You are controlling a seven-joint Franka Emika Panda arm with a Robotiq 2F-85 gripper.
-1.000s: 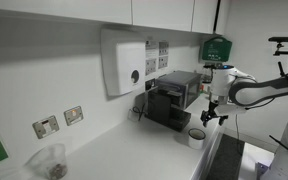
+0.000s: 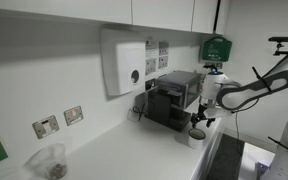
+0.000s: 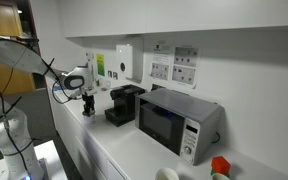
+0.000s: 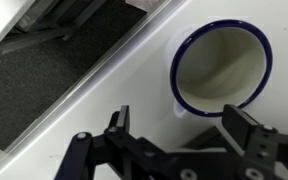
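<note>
A white enamel pot with a dark blue rim (image 4: 266,82) fills the upper right of the wrist view, and its inside looks empty. It stands near the counter's front edge, where exterior view 1 shows the same pot (image 2: 195,139). My gripper is open, with nothing between its fingers. In exterior view 1 the gripper (image 2: 201,120) hangs just above the pot's rim, pointing down. Seen in the wrist view, the pot lies mostly beyond the right finger (image 4: 239,126), off-centre from the fingers. In exterior view 2 the gripper (image 3: 88,97) is small and details are hard to make out.
A black coffee machine (image 2: 167,107) and a microwave (image 3: 174,122) stand behind, along the wall. White cups (image 3: 167,174) and a red object (image 3: 220,165) lie at the counter's far end. A clear container (image 2: 50,161) is at the left. Counter between the container and the pot is bare.
My gripper has shifted left in exterior view 1, closer over the pot. The pot stays where it was.
</note>
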